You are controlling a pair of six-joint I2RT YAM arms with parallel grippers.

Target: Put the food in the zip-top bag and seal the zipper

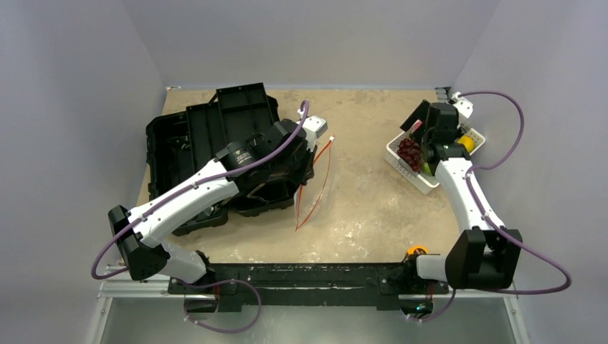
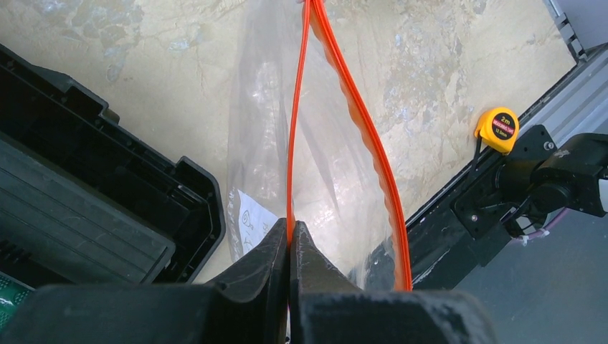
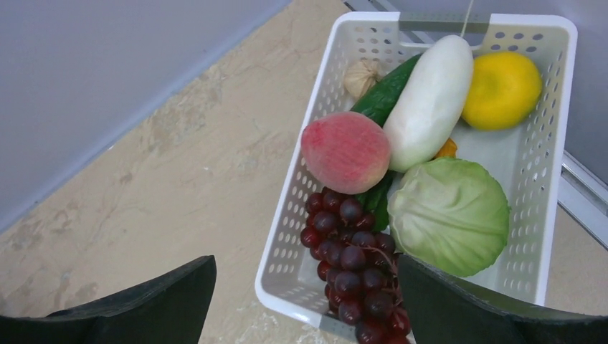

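The clear zip top bag [image 2: 323,165] has an orange-red zipper [image 2: 369,136] whose two strips are spread apart, so its mouth is open. One strip runs between the fingertips of my left gripper, which is shut on that edge. From above, the bag's orange rim [image 1: 326,179] shows just right of the left arm. My right gripper is open over the near end of the white basket, its right finger beside the red grapes [image 3: 355,265]. Also in the basket are a peach [image 3: 345,153], a cabbage [image 3: 452,215], a white eggplant-like vegetable [image 3: 434,100], a cucumber [image 3: 387,89] and a yellow fruit [image 3: 502,91].
The white basket [image 3: 292,215] stands at the right of the table. A black toolbox [image 1: 168,168] with its lid up fills the left side. A yellow tape measure [image 2: 497,130] lies at the front edge. The table is bare between the bag and the basket.
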